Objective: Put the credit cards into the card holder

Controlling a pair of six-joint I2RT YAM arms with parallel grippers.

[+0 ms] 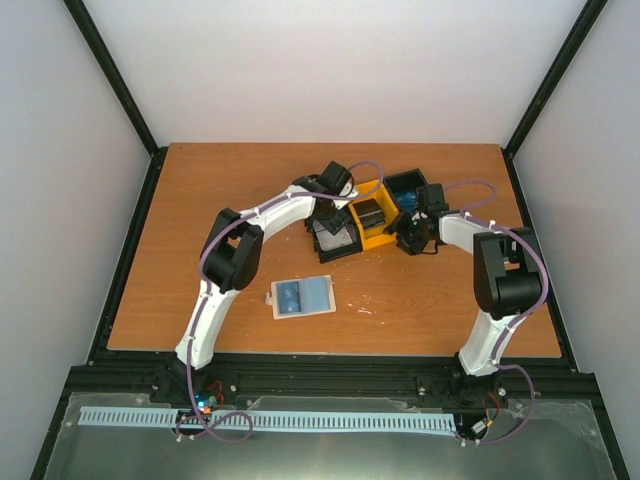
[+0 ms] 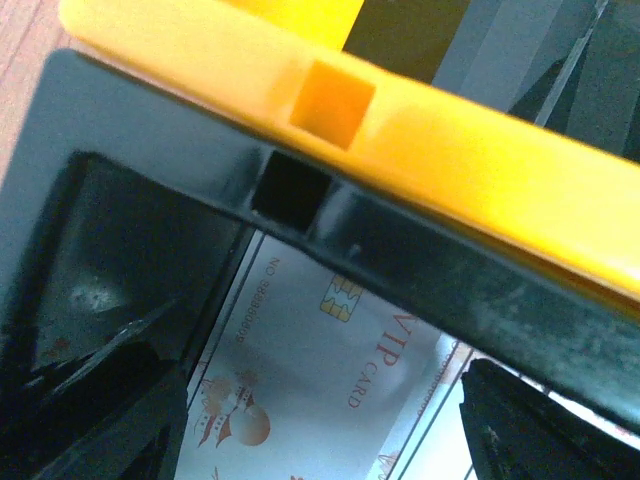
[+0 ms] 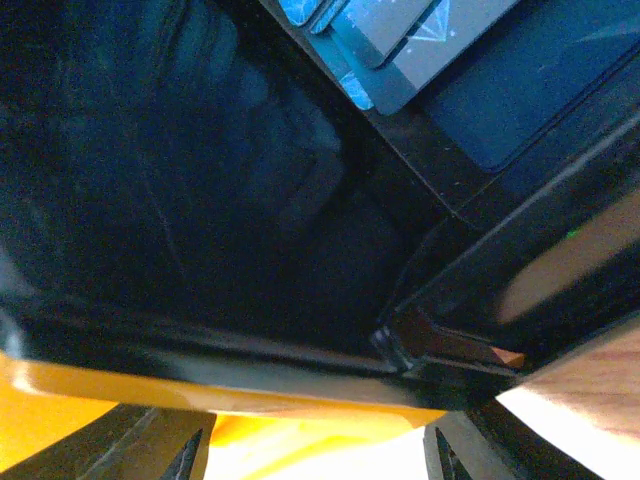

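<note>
White VIP cards (image 2: 310, 360) lie flat in the left black bin (image 2: 400, 275). My left gripper (image 1: 340, 222) is over that bin, its fingers (image 2: 515, 425) spread apart above the cards, nothing held between them. The card holder (image 1: 303, 297), with blue faces and a pale border, lies on the table in front. At the right end of the row, my right gripper (image 1: 396, 230) is at the near side of the bins. Its fingers (image 3: 505, 445) stand apart by the bin walls, with no card visible between them.
The yellow middle bin (image 1: 376, 238) holds dark cards (image 1: 370, 213). Blue cards (image 3: 420, 45) lie in the right black bin (image 3: 250, 180). Bin rims are close to both grippers. Bare table (image 1: 420, 310) lies in front on the right.
</note>
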